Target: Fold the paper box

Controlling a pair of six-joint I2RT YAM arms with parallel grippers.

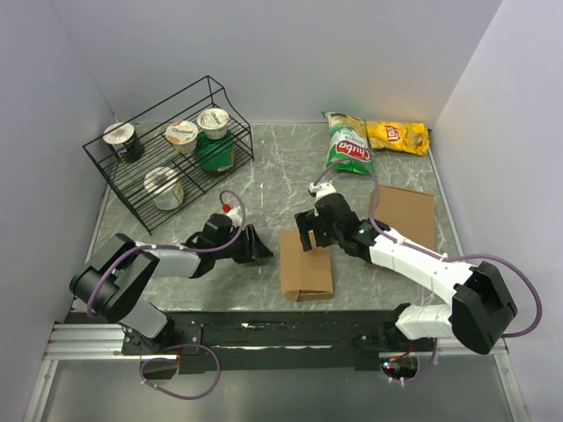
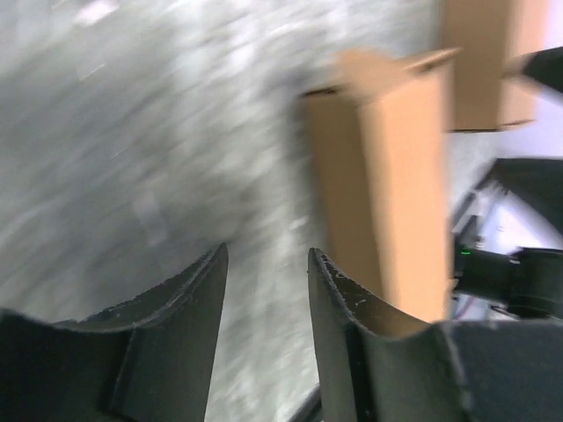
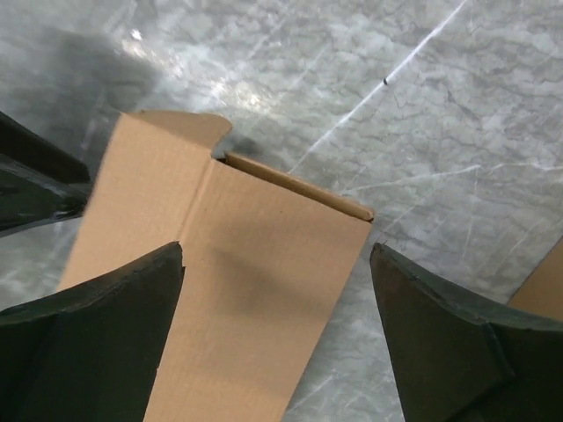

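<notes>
A cardboard box (image 1: pixel 305 277) lies in the middle of the table, a narrow flap (image 3: pixel 167 132) standing out at one end. My left gripper (image 1: pixel 262 248) is just left of it, nothing held; in the left wrist view its fingertips (image 2: pixel 208 272) are apart, with the box beyond them. My right gripper (image 1: pixel 310 230) hangs over the box's upper end, open, with the box visible between its fingers in the right wrist view.
A second cardboard box (image 1: pixel 403 211) lies at the right. Chip bags (image 1: pixel 347 139) stand at the back right, and a wire rack (image 1: pixel 141 198) with tubs at the back left. Bare table shows around the box.
</notes>
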